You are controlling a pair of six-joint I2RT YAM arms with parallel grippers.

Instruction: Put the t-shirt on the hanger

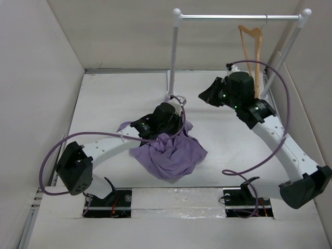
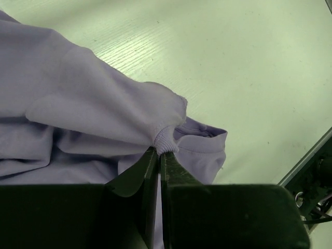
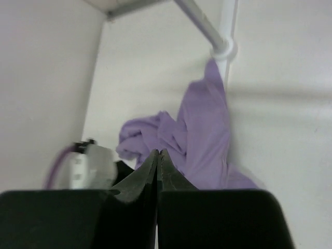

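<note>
A purple t-shirt lies crumpled on the white floor at centre. My left gripper is shut right at a ribbed edge of the shirt; whether fabric is between its fingers is hard to tell. My right gripper is shut and raised to the right of the shirt, apart from it in the top view, with nothing seen between its fingers. The wooden hanger hangs from the rack's top bar at the right, behind the right arm.
The rack's left post stands just behind the shirt, with its foot near the fabric. Bare floor lies at the back left. Walls enclose both sides; the right arm is close to the right wall.
</note>
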